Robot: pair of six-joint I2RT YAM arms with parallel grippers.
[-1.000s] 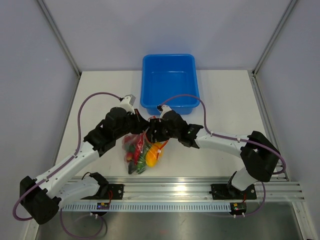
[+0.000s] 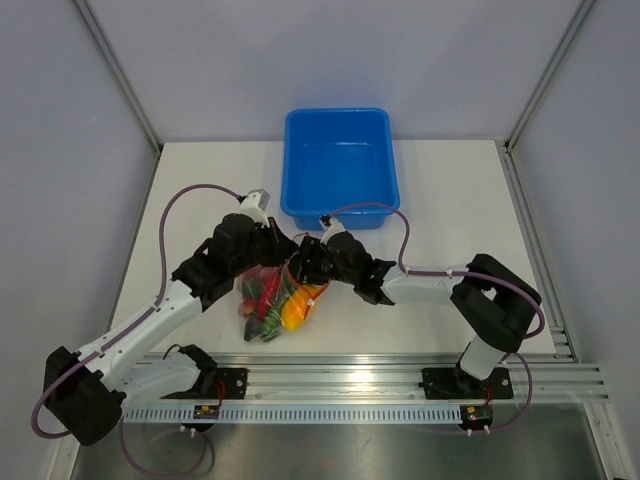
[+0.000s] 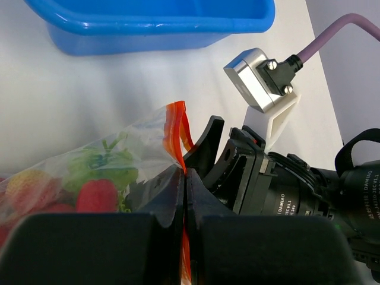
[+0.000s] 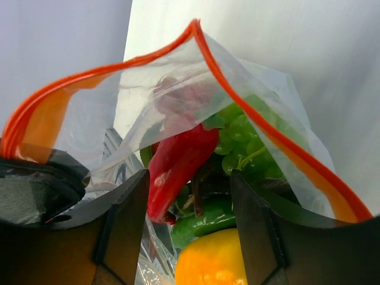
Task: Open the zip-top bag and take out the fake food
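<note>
A clear zip bag with an orange rim [image 4: 237, 98] hangs with its mouth spread apart. Inside are a red pepper [image 4: 178, 166], green grapes [image 4: 243, 139], a green pepper [image 4: 208, 222] and a yellow piece [image 4: 211, 258]. My left gripper is shut on the orange edge of the bag, whose film runs between its tips. At the mouth, my right gripper points down at the food, its fingers [image 4: 135, 196] apart and nothing clamped between them. Through the film, the left wrist view shows part of a dark finger.
Behind the bag stands an empty blue bin [image 2: 340, 160], close to both arms. White table [image 2: 470, 200] lies clear on the right and at the far left. The two grippers are very near each other.
The bag's lower part and the food have swung left in the top view. My right arm has shifted left and slightly down, while the left gripper stays almost in place.
</note>
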